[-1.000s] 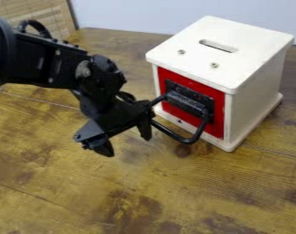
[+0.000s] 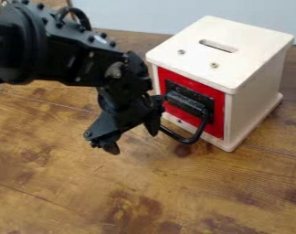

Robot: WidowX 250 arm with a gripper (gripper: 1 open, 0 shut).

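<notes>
A white wooden box [image 2: 254, 82] with a slot on top stands at the right. Its red front panel [image 2: 210, 94] carries a dark fitting with a black bar handle [image 2: 192, 138] sticking out toward the lower left. My black gripper [image 2: 123, 137] hangs just left of that handle, fingers pointing down over the table, fingers open. Part of the handle runs behind or against the gripper's wrist side; whether they touch I cannot tell.
The wooden table [image 2: 138, 196] is bare across the front and left. A white wall [image 2: 138, 14] rises behind the box.
The gripper has shifted slightly up and right, closer to the handle, and its angle has changed a little. The box looks unmoved.
</notes>
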